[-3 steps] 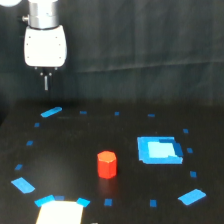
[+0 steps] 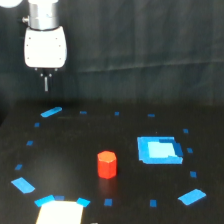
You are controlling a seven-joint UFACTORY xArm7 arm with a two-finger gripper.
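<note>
My white gripper point(image 2: 46, 83) hangs high at the far left, well above the dark table and apart from everything on it. Its fingers are small and pale grey against the dark backdrop. A red block point(image 2: 107, 164), six-sided in outline, stands alone near the middle front of the table. To its right and farther back lies a white square point(image 2: 161, 150) framed by a blue border point(image 2: 144, 152).
A pale, overexposed object point(image 2: 60, 213) is cut off by the bottom edge at the left. Blue strips, such as a blue strip point(image 2: 192, 197) at the right, and several small blue marks lie on the table. Much of the dark table point(image 2: 90, 135) is clear.
</note>
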